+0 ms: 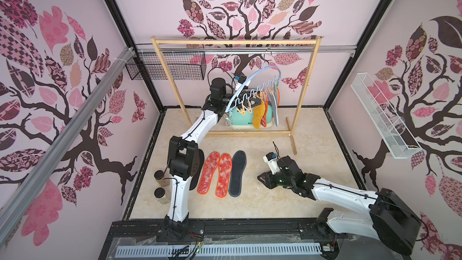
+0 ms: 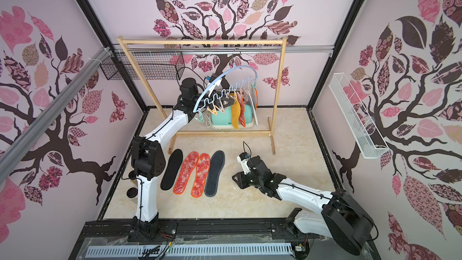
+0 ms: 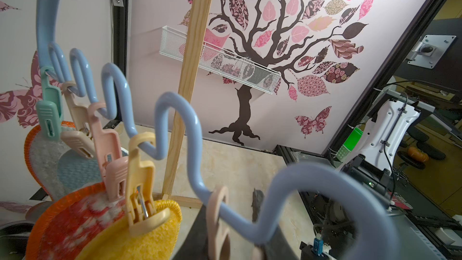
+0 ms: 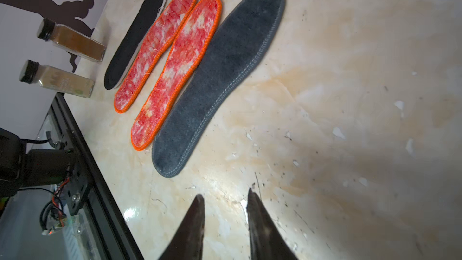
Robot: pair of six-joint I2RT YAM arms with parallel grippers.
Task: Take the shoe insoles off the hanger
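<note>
A light blue hanger [image 1: 255, 80] with clips slants under the wooden rack. From it hang a yellow insole [image 1: 259, 111], a red orange-edged insole [image 3: 72, 221] and a grey orange-edged insole [image 3: 43, 159], partly overlapping. My left gripper [image 1: 255, 100] is shut at the hanger's lower bar; in the left wrist view the bar and a pink clip [image 3: 219, 221] pass between its blurred fingers. On the table lie a black insole [image 2: 171, 169], two red insoles [image 4: 156, 50] [image 4: 178, 72] and a dark grey insole [image 4: 219, 79]. My right gripper hovers right of them, part open and empty.
The wooden rack [image 1: 235, 42] stands at the back, with a turquoise toaster [image 1: 240, 118] behind the hanging insoles. Two dark-lidded jars [image 4: 72, 41] [image 4: 60, 78] stand at the left edge. The table's right side is clear.
</note>
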